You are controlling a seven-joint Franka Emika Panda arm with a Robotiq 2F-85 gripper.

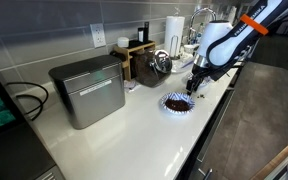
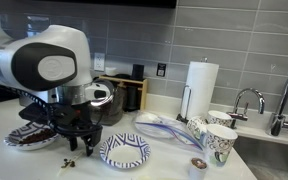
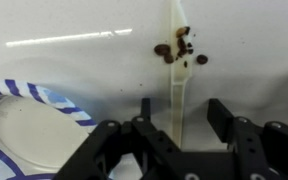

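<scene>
In the wrist view a slim white spoon or scoop [image 3: 177, 95] lies on the counter, with several small dark bits [image 3: 182, 45] at its far end. My gripper is over its handle, with one finger on each side. The fingers stand part open, and gaps show between the handle and both fingers. In exterior view 2 the black gripper [image 2: 76, 142] is low over the counter, between a patterned plate of dark bits [image 2: 29, 138] and an empty blue-and-white bowl [image 2: 125, 151].
Patterned cups [image 2: 220, 142] and a small cup [image 2: 198, 168] stand to the right, near the sink tap [image 2: 285, 115]. A paper towel roll [image 2: 200, 92] and a dark pot [image 2: 106, 104] are behind. Open counter [image 1: 94, 145] lies in front of the silver bin [image 1: 91, 95].
</scene>
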